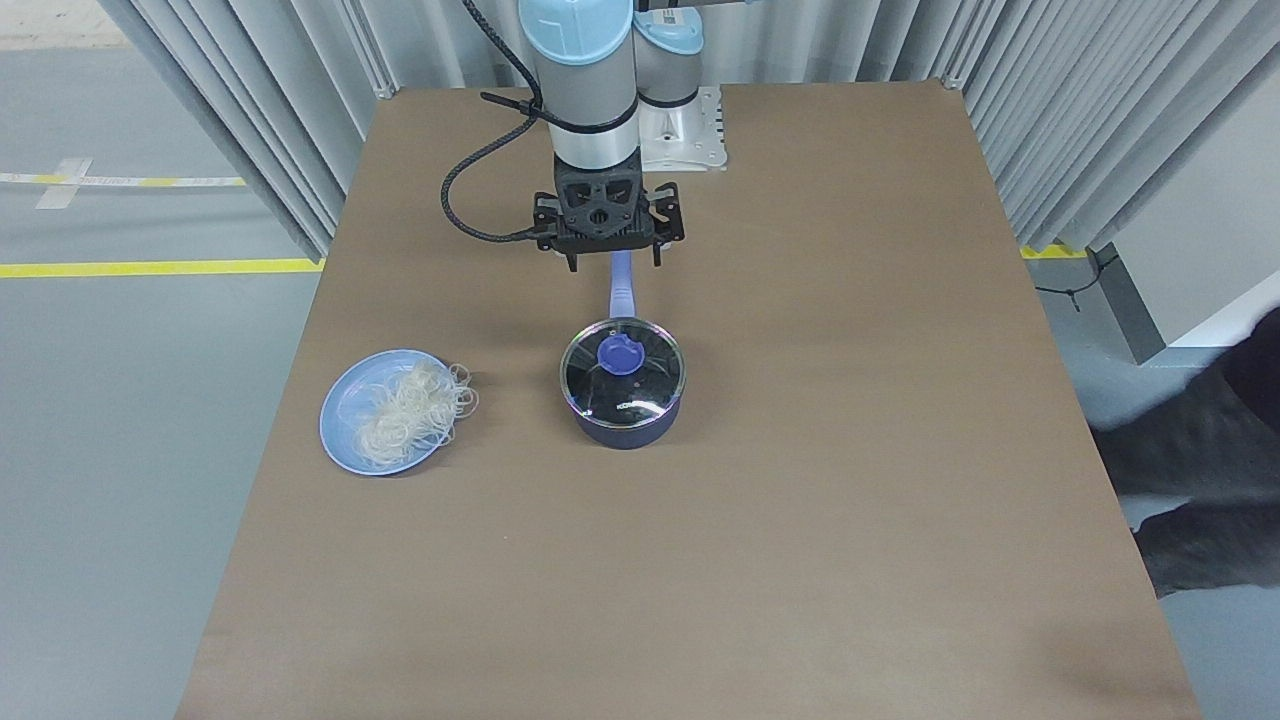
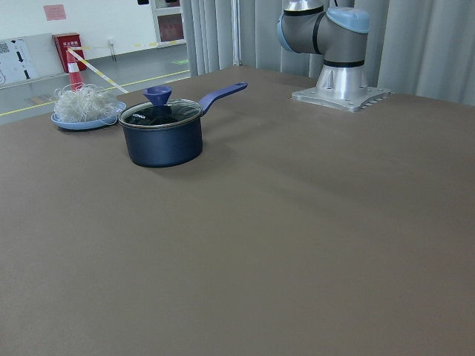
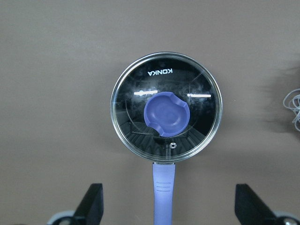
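Note:
A dark blue saucepan (image 2: 162, 148) with a glass lid (image 1: 654, 384) and blue knob (image 3: 166, 114) stands mid-table, its blue handle (image 3: 163, 192) pointing toward the robot base. My gripper (image 1: 615, 254) hangs above the handle in the front view. In the wrist view its two fingers sit wide apart on either side of the handle, open and holding nothing. A light blue plate (image 1: 342, 432) with a tangle of white strands (image 1: 408, 414) lies to the left of the pot in the front view.
The robot base (image 2: 341, 95) stands at the back of the table (image 1: 840, 504). The right half and front of the table are clear. A person's dark-clothed legs (image 1: 1212, 480) are beside the table's right edge.

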